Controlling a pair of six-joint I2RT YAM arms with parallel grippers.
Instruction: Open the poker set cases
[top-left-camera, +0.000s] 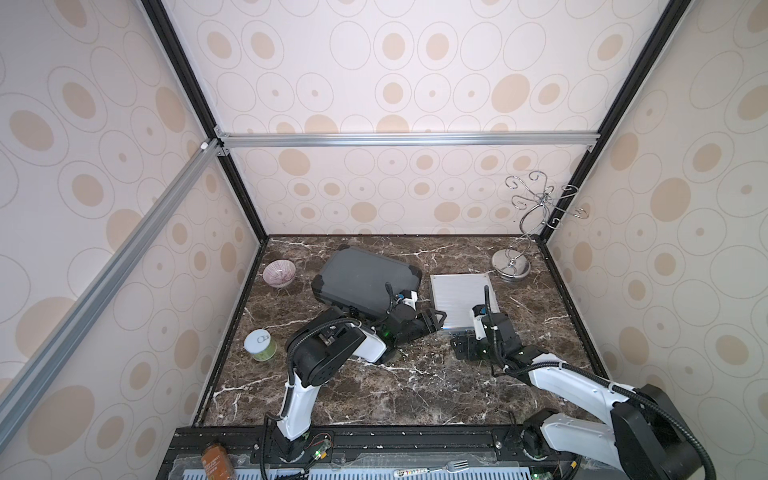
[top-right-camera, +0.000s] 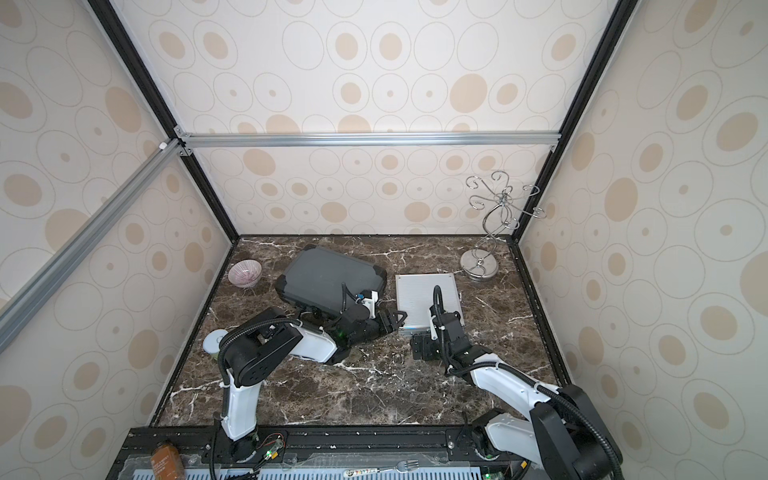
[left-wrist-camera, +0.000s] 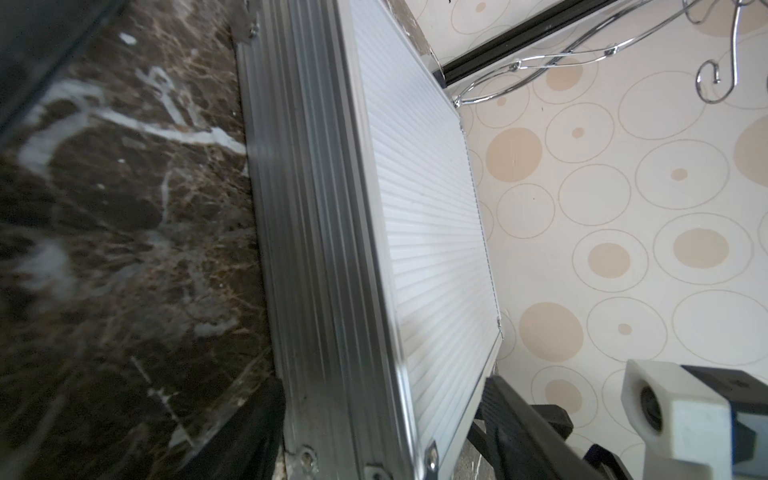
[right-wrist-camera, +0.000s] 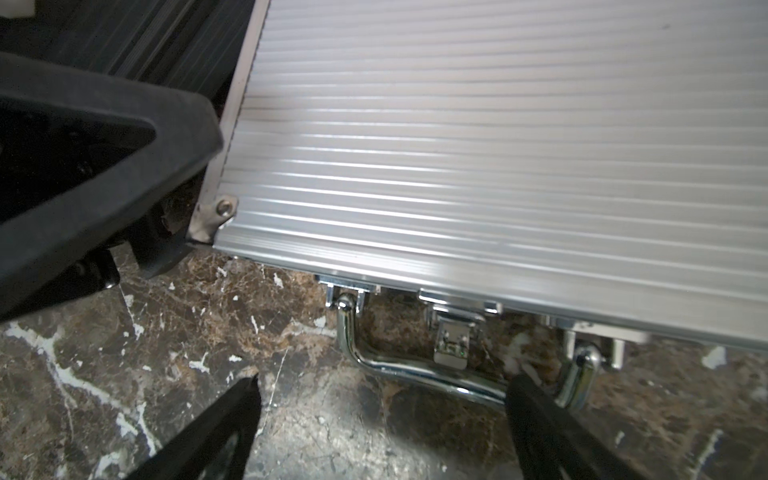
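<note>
A silver ribbed aluminum case lies at centre right; a large grey case lies left of it. My left gripper is open at the silver case's left side; in the left wrist view its fingers flank the bottom end of that side. My right gripper is open at the case's front edge; in the right wrist view the chrome handle and a small latch lie between and above its fingertips, not gripped. The silver case's lid is down.
A chrome stand is at the back right, a pink bowl at the back left and a lidded jar at the left. The front middle of the marble top is clear.
</note>
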